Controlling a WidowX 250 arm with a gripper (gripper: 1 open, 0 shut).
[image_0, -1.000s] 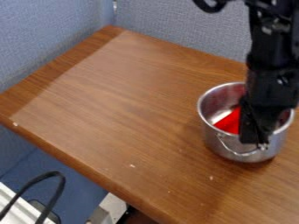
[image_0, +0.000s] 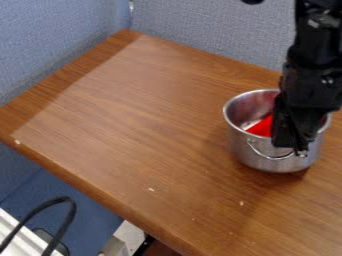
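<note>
A steel pot (image_0: 246, 140) with a wire handle stands on the right of the wooden table. A red object (image_0: 261, 126) lies inside it, partly hidden. My black gripper (image_0: 289, 145) reaches down from the top right over the pot's right part, its lower end at or within the rim. The fingertips are hard to make out against the dark arm, and I cannot see whether anything is between them.
The left and middle of the table are clear. Grey-blue padded walls border the back and left. A white object with a black cable sits at the bottom left, off the table.
My arm has shifted slightly, its lower end a little higher than about a second ago. The pot and red object have shifted slightly toward the back of the table.
</note>
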